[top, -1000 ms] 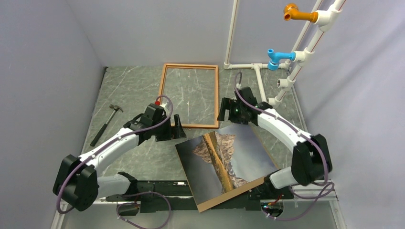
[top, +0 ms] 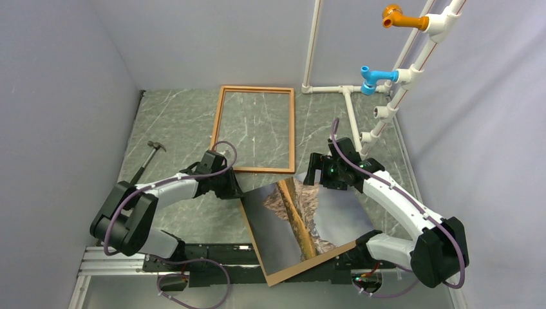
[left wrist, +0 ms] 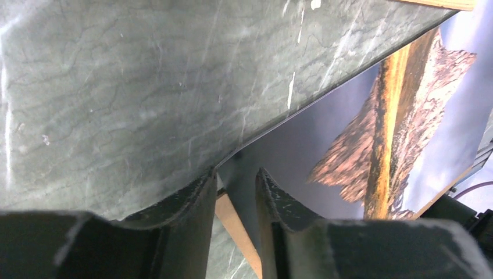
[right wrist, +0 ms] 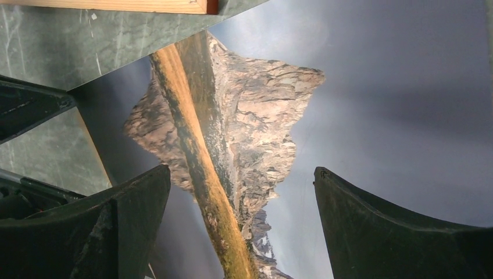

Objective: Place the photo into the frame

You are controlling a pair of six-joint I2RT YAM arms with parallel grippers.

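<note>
The photo [top: 341, 219], a rocky landscape on grey-blue, lies askew at the front centre, over the table's front edge. The empty wooden frame [top: 291, 129] lies flat behind it. My left gripper is down at the photo's upper left corner, its fingers part open and straddling the corner; whether they touch it is unclear. My right gripper stands open over the upper right part of the photo, nothing between its fingers.
A hammer [top: 154, 146] lies at the left. White pipes [top: 351, 116] with orange and blue fittings [top: 373, 77] rise at the right. Bare table [top: 167, 116] shows at the back left.
Both arms have moved forward toward the photo. The left gripper has come down at its corner, and its fingers appear closer together. The right gripper has shifted right.
</note>
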